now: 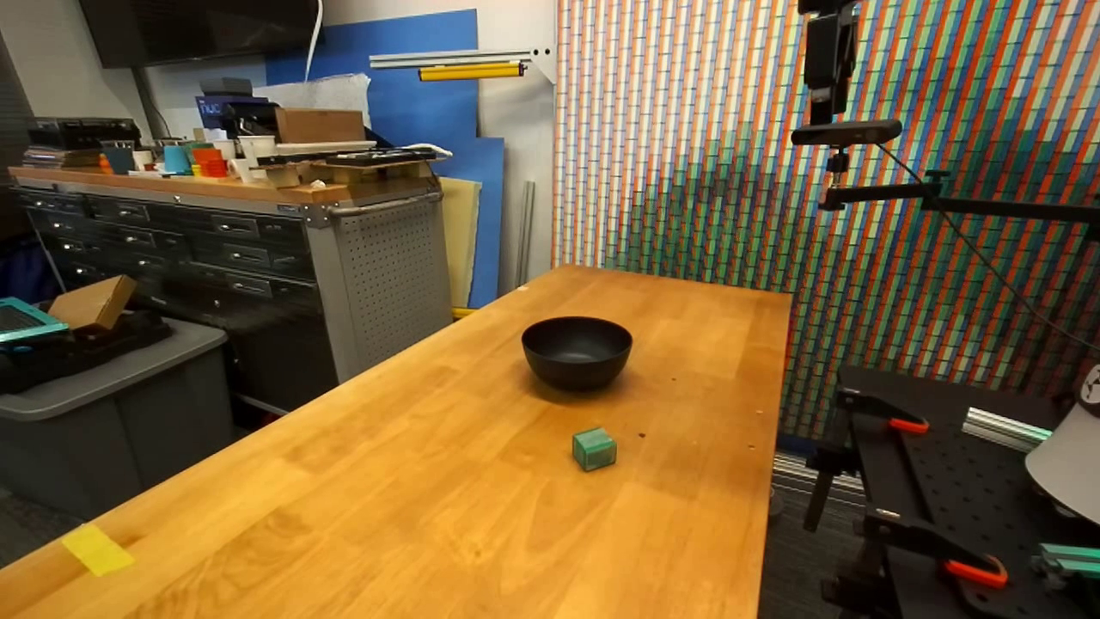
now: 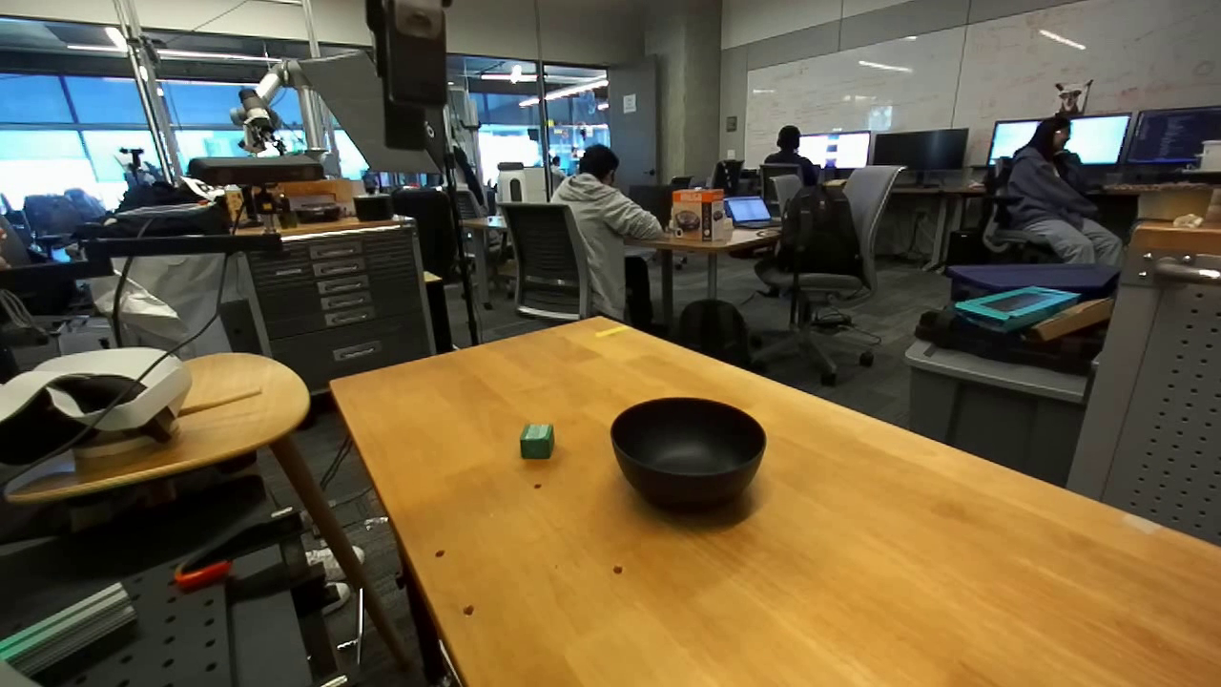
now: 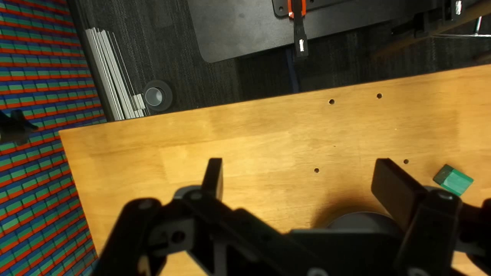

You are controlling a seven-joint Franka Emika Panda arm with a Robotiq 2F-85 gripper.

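A small green cube point(image 1: 594, 450) rests on the wooden table, apart from a black bowl point(image 1: 577, 354). From the other side, the cube point(image 2: 537, 441) and the bowl point(image 2: 688, 453) show the same gap between them, and no object can be made out inside the bowl. In the wrist view my gripper is open, its two fingers wide apart with only bare tabletop visible between them. It hangs high over the table. The bowl point(image 3: 363, 222) is mostly hidden beneath the gripper's body, and the cube point(image 3: 454, 179) lies to the right, outside the right finger.
Much of the wooden table point(image 1: 412, 464) is clear. Yellow tape point(image 1: 97, 550) marks its near left corner. A black side bench point(image 1: 959, 454) with orange-tipped clamps stands off the right edge. A camera on an arm point(image 1: 847, 132) juts in at the upper right.
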